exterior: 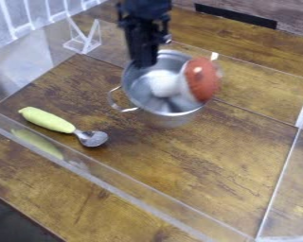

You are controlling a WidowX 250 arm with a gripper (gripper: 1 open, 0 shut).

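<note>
My black gripper (144,52) hangs from the top centre over the back left rim of a steel pot (167,113), slightly blurred, its fingertips shut on the thin rim, holding the pot. In the pot sits a white object (167,85) with an orange-red rounded part (201,79) leaning over the right side. A spoon with a yellow-green handle and a metal head (46,120) lies to the left of the pot.
Clear plastic walls (141,194) border the wooden table (154,222) at front, left and right. A small white rack (84,38) stands at the back left. The table's right side is largely free.
</note>
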